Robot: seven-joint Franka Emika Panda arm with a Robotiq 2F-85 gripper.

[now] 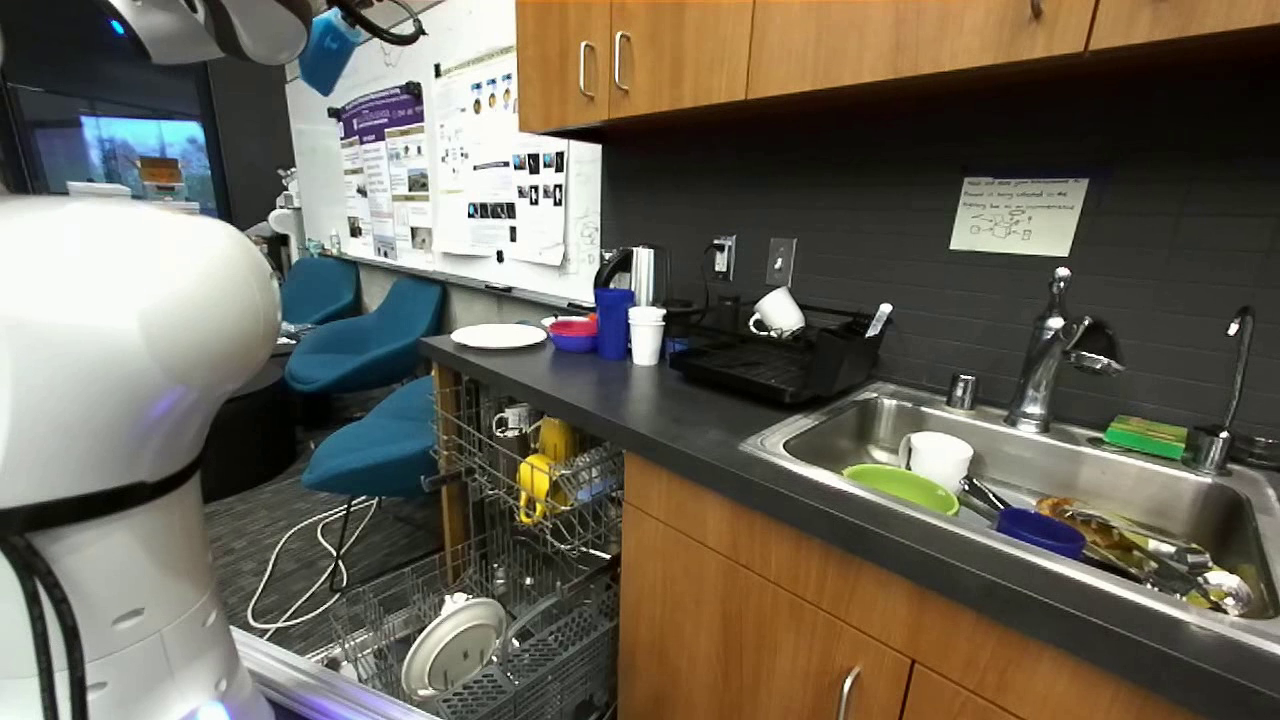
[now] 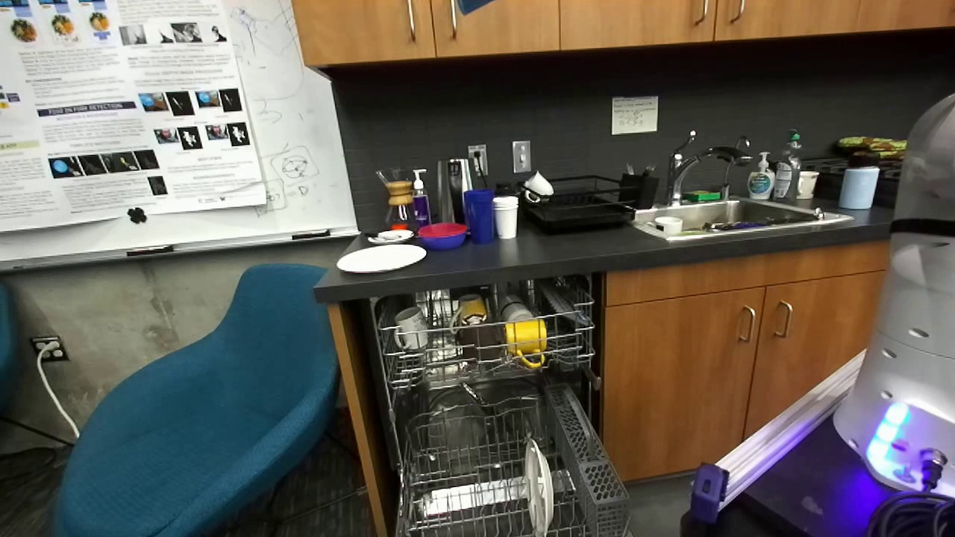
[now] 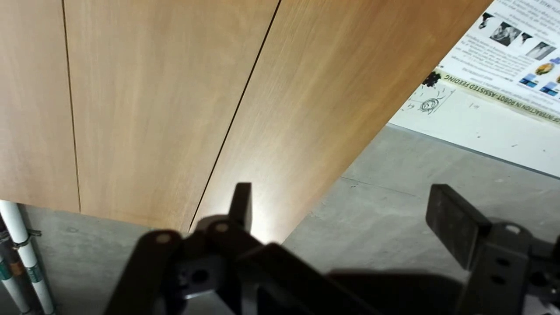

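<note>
In the wrist view my gripper stands open, its two dark fingers far apart and nothing between them. Beyond them show the wooden upper cabinets (image 3: 173, 105), a grey wall and part of a poster (image 3: 519, 47). The exterior views do not show the fingers; part of the raised arm (image 1: 228, 24) is at the top left of exterior view 1. Far below it, a dishwasher is open with its racks out. Its upper rack holds a yellow mug (image 2: 526, 338) and a grey mug (image 2: 411, 328); a white plate (image 2: 538, 488) stands in the lower rack.
The counter (image 1: 708, 438) carries a white plate (image 1: 499, 336), bowls, cups and a black dish rack (image 1: 768, 364). In the sink (image 1: 828, 450) lie a green bowl (image 1: 902, 486), a white mug (image 1: 939, 458) and other dishes. Blue chairs (image 2: 206, 403) stand left of the dishwasher.
</note>
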